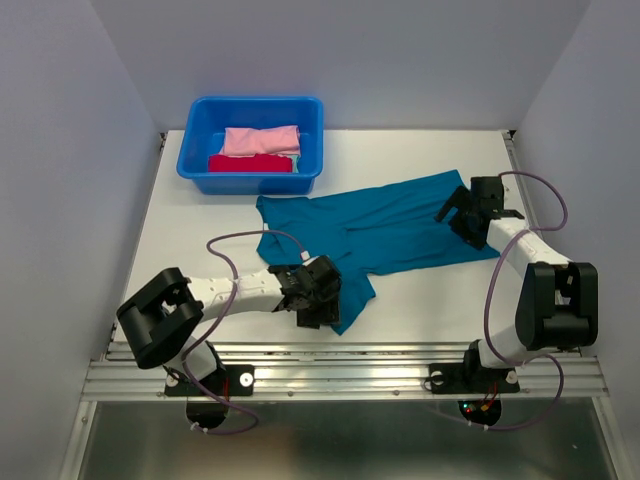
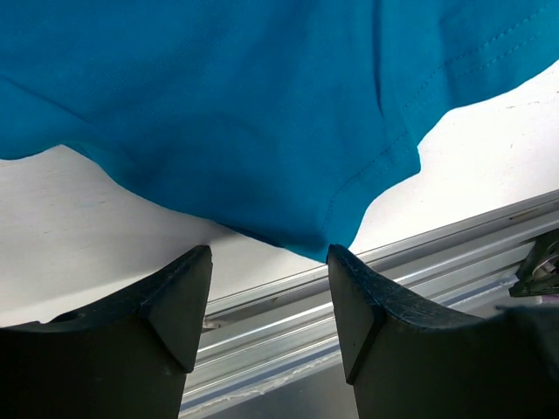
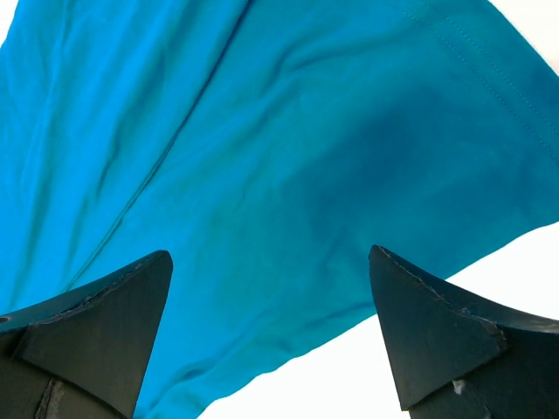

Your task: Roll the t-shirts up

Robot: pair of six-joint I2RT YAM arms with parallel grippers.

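Observation:
A blue t-shirt (image 1: 400,225) lies spread across the table, its hem end to the right and one sleeve pointing at the front edge. Over that near sleeve is my left gripper (image 1: 318,322). In the left wrist view the sleeve's corner (image 2: 327,236) reaches to the fingertips, and the left gripper stands part open with a gap between its fingers. My right gripper (image 1: 450,212) is above the shirt's right end. Seen from the right wrist, the right gripper is wide open, with flat cloth (image 3: 262,201) beneath and nothing gripped.
A blue bin (image 1: 250,187) stands at the back left, holding a pink folded cloth (image 1: 262,141) and a red one (image 1: 250,163). Bare white table (image 1: 430,310) shows in front of the shirt. A metal rail (image 1: 340,382) runs along the front edge.

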